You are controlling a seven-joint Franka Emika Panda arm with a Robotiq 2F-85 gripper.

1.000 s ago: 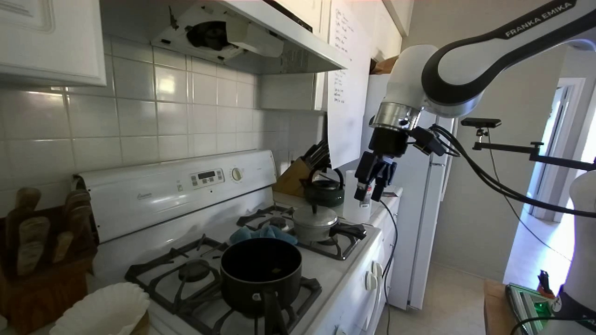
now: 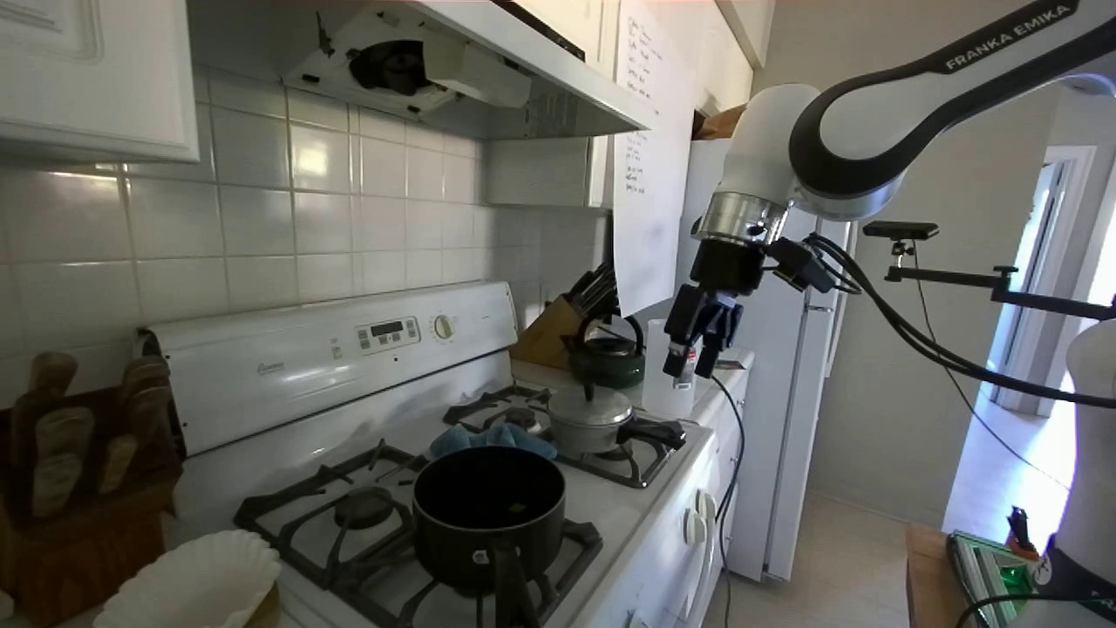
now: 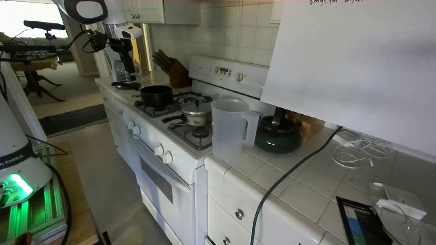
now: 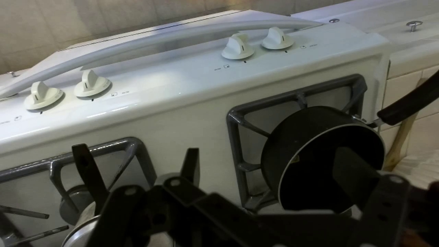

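Observation:
My gripper (image 2: pixel 690 368) hangs in the air above the front of the stove, pointing down. Its fingers (image 4: pixel 190 166) are spread wide apart in the wrist view, and nothing is held. A black pot (image 2: pixel 487 523) stands uncovered on a front burner, with a small light spot inside. On another front burner sits a smaller lidded saucepan (image 3: pixel 196 113) with a black handle. The wrist view shows this saucepan's lid only in part, behind the gripper. A blue cloth (image 2: pixel 492 440) lies on the stovetop behind the pot.
A translucent pitcher (image 3: pixel 229 128) and a dark green kettle (image 3: pixel 278 134) stand on the counter beside the stove. The range hood (image 2: pixel 544 89) overhangs the stove's rear. Control knobs (image 4: pixel 237 47) line its front. A hanging paper sheet (image 3: pixel 355 65) covers part of one view.

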